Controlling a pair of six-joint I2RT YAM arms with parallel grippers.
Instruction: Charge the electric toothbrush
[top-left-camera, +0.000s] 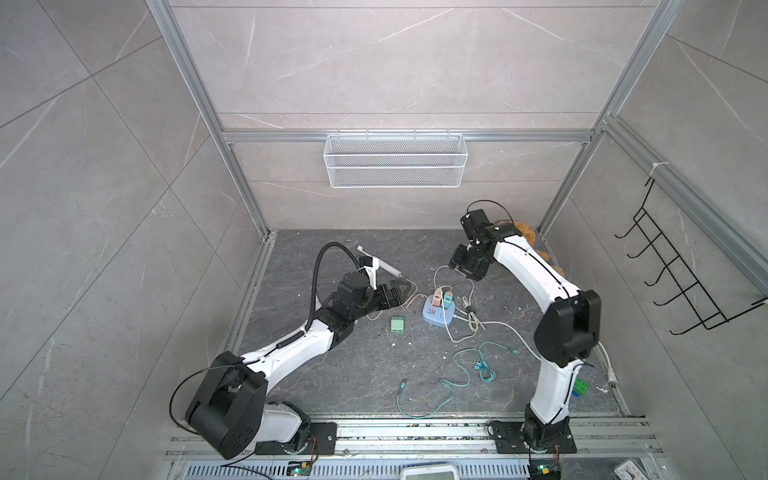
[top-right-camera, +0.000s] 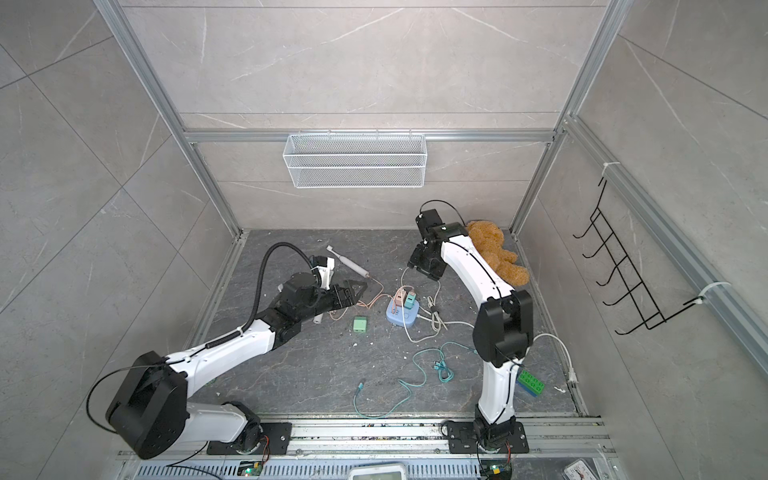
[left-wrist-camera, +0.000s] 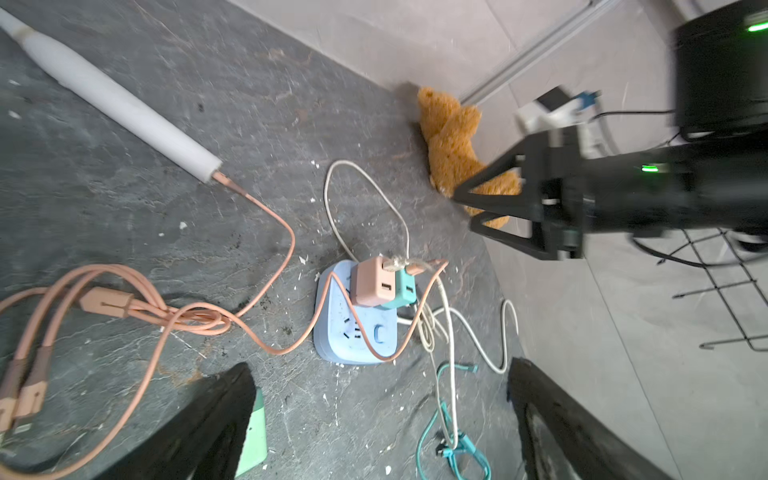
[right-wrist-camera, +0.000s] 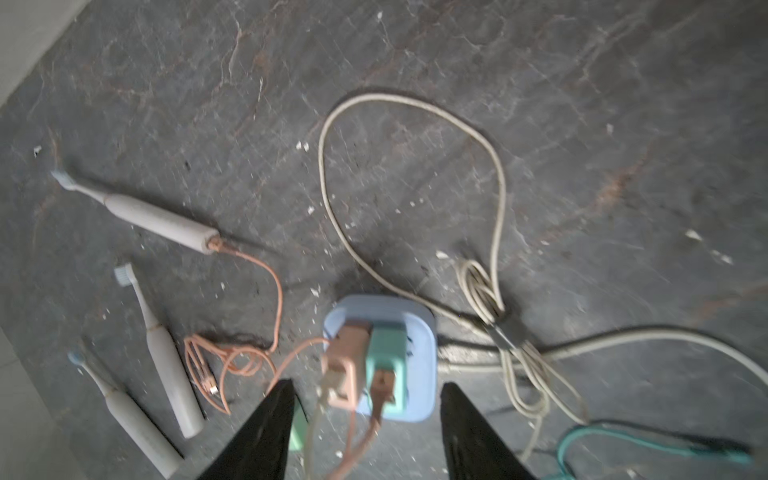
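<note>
A white electric toothbrush (left-wrist-camera: 128, 112) lies at the back with a pink cable (left-wrist-camera: 280, 240) at its handle's end. More toothbrushes (right-wrist-camera: 168, 376) show in the right wrist view. The pink cable runs toward a blue power strip (left-wrist-camera: 336, 336) holding a pink charger (left-wrist-camera: 369, 284) and a teal charger (right-wrist-camera: 388, 352), both with cables in their tops. My left gripper (top-left-camera: 390, 296) hangs open left of the strip. My right gripper (top-left-camera: 468, 264) stands open above and behind the strip, with nothing between its fingers.
A teddy bear (top-right-camera: 500, 256) sits at the back right. A green block (top-left-camera: 397, 324), white cable loops (right-wrist-camera: 496, 320) and a teal cable (top-left-camera: 448, 384) lie on the table. A mesh basket (top-left-camera: 395, 160) hangs on the back wall. The front left is fairly clear.
</note>
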